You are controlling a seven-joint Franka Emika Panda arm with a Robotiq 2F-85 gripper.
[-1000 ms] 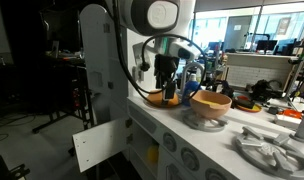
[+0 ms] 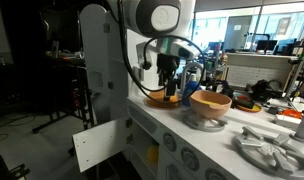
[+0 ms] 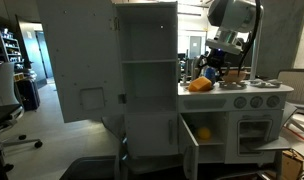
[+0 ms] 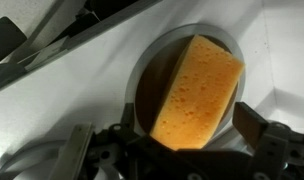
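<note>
An orange sponge (image 4: 199, 92) lies in a round, dark-bottomed dish with a grey rim (image 4: 135, 85), as seen in the wrist view. My gripper is above it with its fingers open, one finger on either side of the sponge's lower half and nothing gripped. Exterior view 1 has the gripper (image 2: 171, 94) low over the counter, beside an orange object (image 2: 155, 101) at the counter's far-left end. How far the fingertips are from the sponge is hard to judge.
On the white counter, an orange bowl (image 2: 210, 103) stands on a burner to the right of the gripper. Metal burner pieces (image 2: 267, 150) lie nearer the front. A tall cabinet (image 3: 150, 75) rises beside the counter; inside the open lower cupboard is a yellow item (image 3: 203, 133).
The gripper has shifted slightly at the far-left end of the counter, seemingly downward. The bowl and burner pieces keep their places.
</note>
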